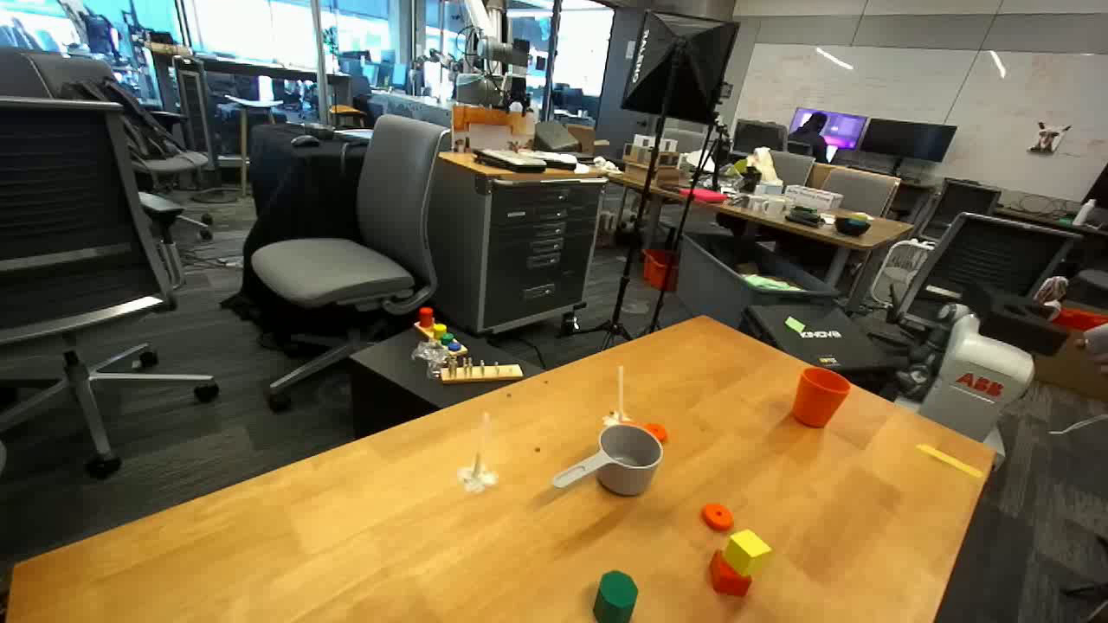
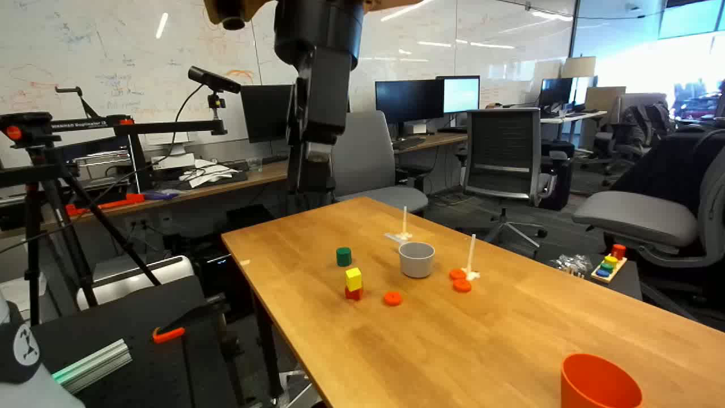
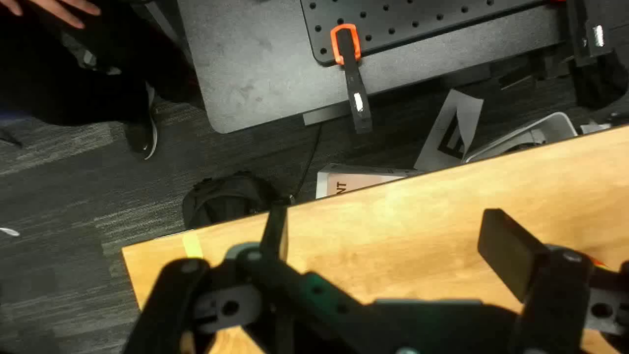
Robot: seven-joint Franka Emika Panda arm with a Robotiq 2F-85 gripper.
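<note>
In the wrist view my gripper stands open above the table, its fingers wide apart with only bare wood beneath. In exterior view 2 it hangs high over the table's far left end, clear of everything. A grey measuring cup [image 1: 629,460] with a handle sits between two thin upright pegs, one peg [image 1: 479,446] at its left. A yellow block [image 2: 353,278] rests on a red block [image 2: 354,293]. Close by stand a green block [image 2: 344,256] and an orange ring [image 2: 392,298]. Two more orange rings lie by a peg [image 2: 470,255].
An orange cup [image 1: 821,396] stands apart near the table's edge. Yellow tape [image 1: 949,460] marks one corner. Beside the table is a dark bench with an orange-tipped clamp [image 3: 354,71]. A person's hand [image 3: 62,9] shows at the wrist view's upper left. Much tabletop is bare.
</note>
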